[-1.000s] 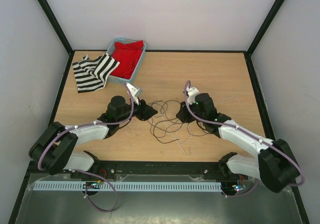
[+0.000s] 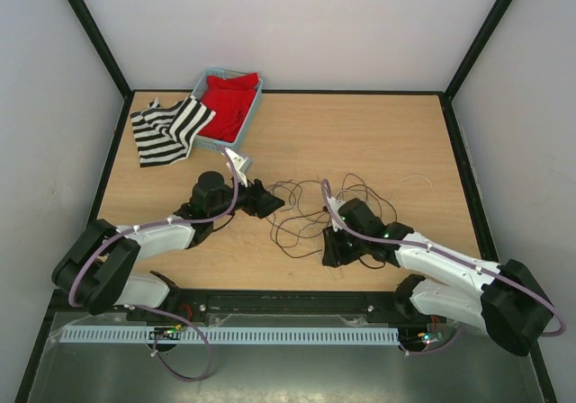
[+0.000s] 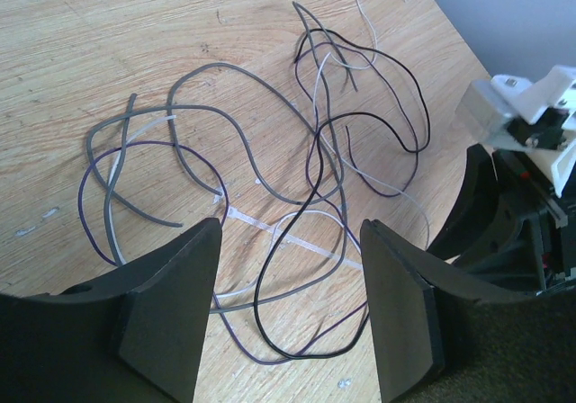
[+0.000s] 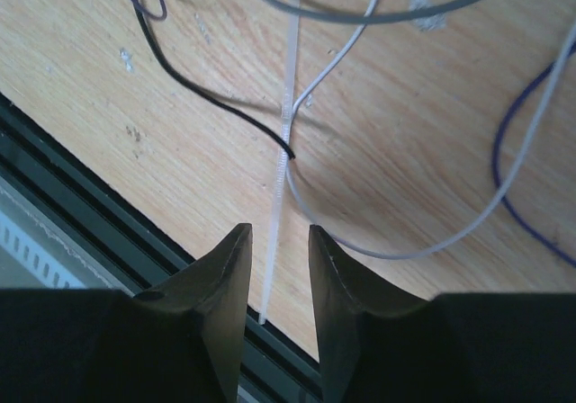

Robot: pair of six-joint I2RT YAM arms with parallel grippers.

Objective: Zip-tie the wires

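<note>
Loose wires [image 2: 286,229] in grey, black, purple and white lie tangled in loops across the middle of the table. Under several of them runs a pale, translucent zip tie, flat on the wood; its free end shows near the table's front edge, between and beyond the right fingertips in the right wrist view, where the zip tie [image 4: 274,232] looks clear of the pads. My right gripper is part open over that end with nothing held. Left of the tangle, my left gripper [image 2: 273,207] stands open and empty, above the wires [image 3: 243,151].
At the back left stands a blue-grey basket [image 2: 255,115] holding a red cloth [image 2: 231,106], with a black-and-white striped cloth [image 2: 165,133] beside it. The dark front rail [image 2: 270,301] lies close to the right gripper. The table's back right is clear.
My right gripper has moved toward the front, now covering the zip tie's end from above. The left arm has stayed still.
</note>
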